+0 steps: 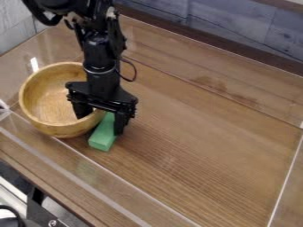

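Observation:
The black gripper (102, 108) reaches down from the top of the view, its fingers open over a green block (103, 138) that lies on the wooden table beside a tan bowl (42, 97). The right finger is over the upper part of the block, and whether it touches the block is hard to tell. The other finger is over the bowl's right side. The block's upper end is partly hidden by the gripper.
The wooden tabletop (213, 133) is clear to the right and in front. A blue-grey wall (236, 27) stands behind it. A small white object at the left edge is too cut off to identify.

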